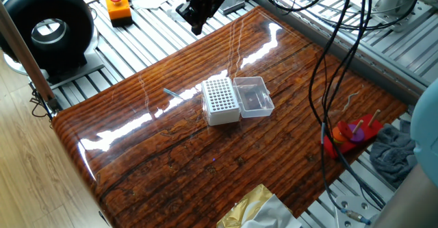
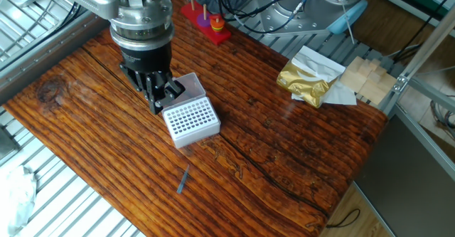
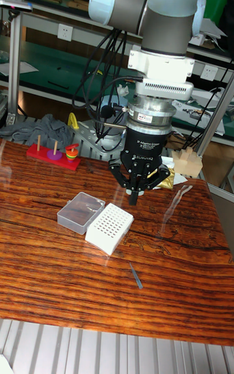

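Note:
A white rack (image 1: 222,103) with a grid of round holes stands on the wooden table, its clear lid (image 1: 254,96) open beside it. A thin blue-grey stick (image 2: 183,179) lies flat on the table, apart from the rack; it also shows in exterior view 3 as a small dark stick (image 3: 136,276). My gripper (image 3: 132,199) hangs above the table, pointing down, with its fingertips together. No object shows between them. In exterior view 1 the gripper (image 1: 197,30) appears at the top edge, clear of rack and stick.
A red base with pegs and colored rings (image 1: 352,135) sits near one table edge. Gold-and-white packaging (image 2: 311,79) and wooden blocks (image 2: 369,80) lie at another side. Black cables (image 1: 328,57) hang in exterior view 1. Much of the tabletop is bare.

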